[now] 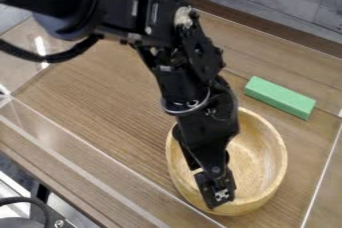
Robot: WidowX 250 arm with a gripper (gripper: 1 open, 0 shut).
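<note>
The black gripper (214, 184) reaches down into a light wooden bowl (267, 162) at the lower right of the camera view, its tip near the bowl's front-left part, open. The arm covers the bowl's left part, and whether anything lies under the fingertips cannot be seen.
A green block (281, 97) lies on the wooden table (100, 102) behind the bowl at the right. The table's left part is clear. A grey plank wall runs along the back, and a black cable loops at the lower-left corner.
</note>
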